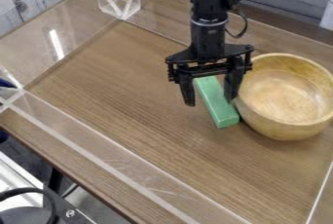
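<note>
My black gripper [208,82] hangs from the top of the camera view, open, with its fingers low over the upper end of a green block [220,112]. The block lies long-ways on the wooden table. One finger is left of it, the other near its right side by the bowl; whether they touch the block cannot be told.
A large tan wooden bowl [297,101] sits just right of the block. Clear plastic edging [57,43] runs along the table's sides. The left and front of the table [117,101] are bare. A dark cabled device [33,213] is at the lower left corner.
</note>
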